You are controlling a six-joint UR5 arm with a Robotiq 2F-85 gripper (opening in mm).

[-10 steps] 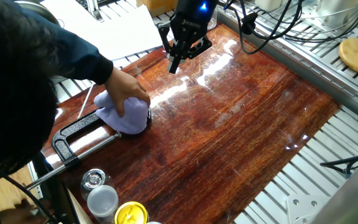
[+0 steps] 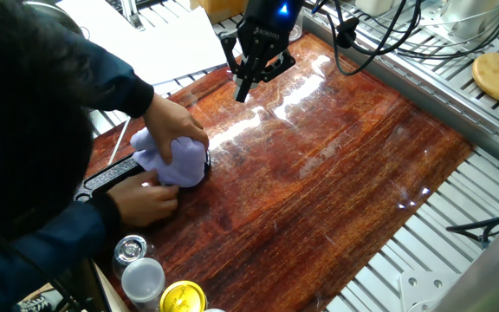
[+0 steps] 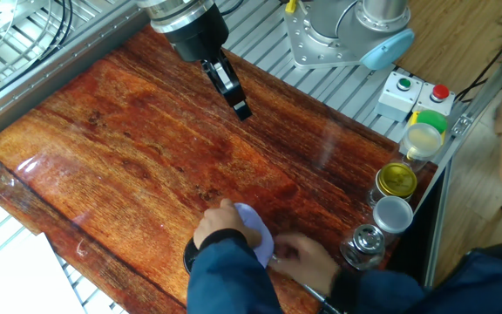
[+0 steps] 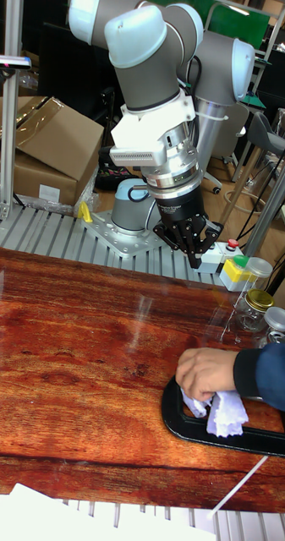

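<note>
High over the back of the table, my gripper (image 2: 243, 92) hangs with its fingertips together and nothing showing between them. In the second exterior view the gripper (image 3: 243, 112) is clear of the table top, away from the person's hands. A lavender cloth (image 2: 183, 165) is bunched over one end of a black C-shaped clamp (image 2: 104, 179). One of the person's hands (image 2: 170, 121) presses on the cloth while the other (image 2: 143, 201) is at the clamp's screw side. The third exterior view shows the clamp's frame (image 4: 176, 420) lying flat, the cloth (image 4: 227, 414) draped across it.
Several jars stand along the table edge near the person, among them a gold-lidded jar (image 3: 396, 180) and a white-lidded one (image 3: 392, 215). White paper (image 2: 145, 43) lies beyond the table. The wooden table top (image 2: 319, 191) is bare across its middle; the person's arms reach over one end.
The person's second hand has come in from the table's edge to the clamp's screw beside the cloth. My gripper has not moved.
</note>
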